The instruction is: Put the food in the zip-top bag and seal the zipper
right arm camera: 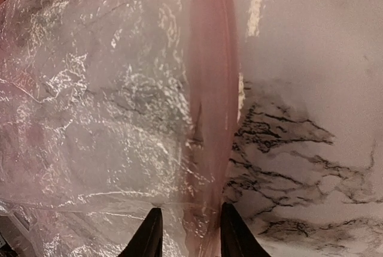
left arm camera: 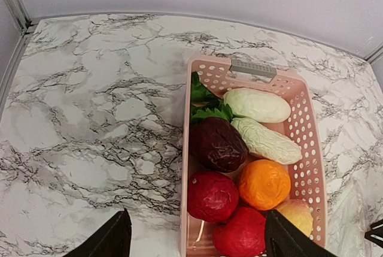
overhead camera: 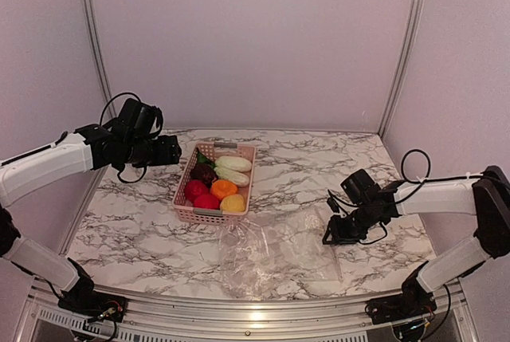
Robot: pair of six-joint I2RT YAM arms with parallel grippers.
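A clear zip top bag [overhead camera: 279, 250] lies flat on the marble table, its pinkish zipper edge [right arm camera: 212, 89] running up the right wrist view. At that edge, low in the view, my right gripper has its fingers part open with the strip between them; whether they touch the film cannot be made out. Pretend food fills the pink basket [left arm camera: 184, 167]: an orange [left arm camera: 264, 184], red fruits [left arm camera: 213, 196], a yellow one [left arm camera: 295, 216], a dark purple one [left arm camera: 218, 144], pale vegetables [left arm camera: 257, 105] and greens. Left of and above the basket, my left gripper [overhead camera: 177, 151] is open and empty.
The basket stands just behind the bag's left part, its front rim [overhead camera: 209, 216] close to the film. Bare marble [overhead camera: 311, 159] lies behind and right of it, and also left [overhead camera: 127, 230]. Walls enclose the back and sides.
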